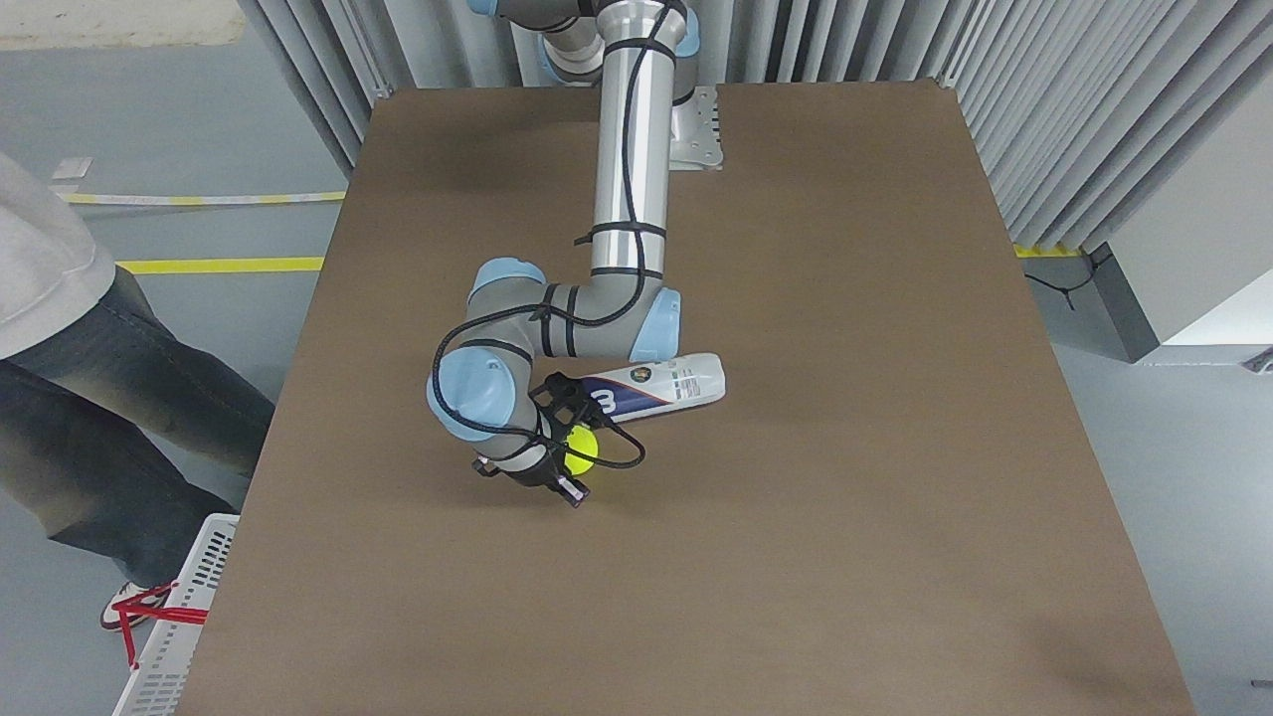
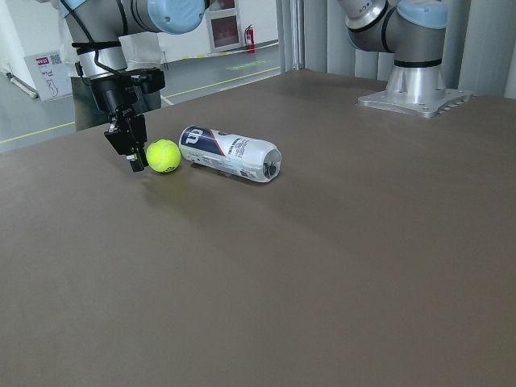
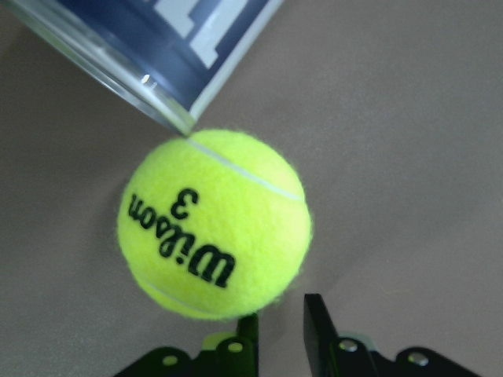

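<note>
A yellow Wilson tennis ball (image 3: 216, 220) lies on the brown table, against the open-end edge of a white and navy ball can (image 2: 238, 155) lying on its side. My gripper is low, right beside the ball, its fingers a small gap apart with nothing seen between them; one finger is at the ball's edge, and I cannot tell if it touches. In the front view the ball (image 1: 581, 448) is partly hidden by the wrist and cable.
The brown table (image 1: 835, 501) is otherwise clear. The arm's base plate (image 2: 407, 105) is at the back. A person (image 1: 119, 394) stands off the left edge.
</note>
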